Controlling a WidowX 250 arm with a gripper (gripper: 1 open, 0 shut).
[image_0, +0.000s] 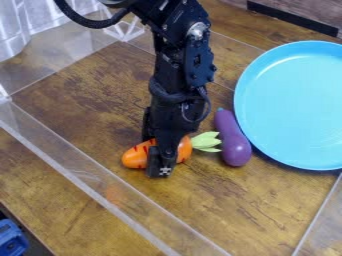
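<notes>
My black gripper (163, 155) hangs down in the middle of the view, its fingers low over an orange toy carrot (138, 155) with a pale green leafy top (206, 141). The fingers cover the carrot's middle; whether they are closed on it cannot be told. A purple toy eggplant (231, 140) lies just to the right of the carrot.
A large blue plate (291, 105) takes up the right side. Bare wooden table (94, 90) shows to the left and in front. A clear plastic edge runs along the left, and a small blue object (8, 238) sits at the lower left corner.
</notes>
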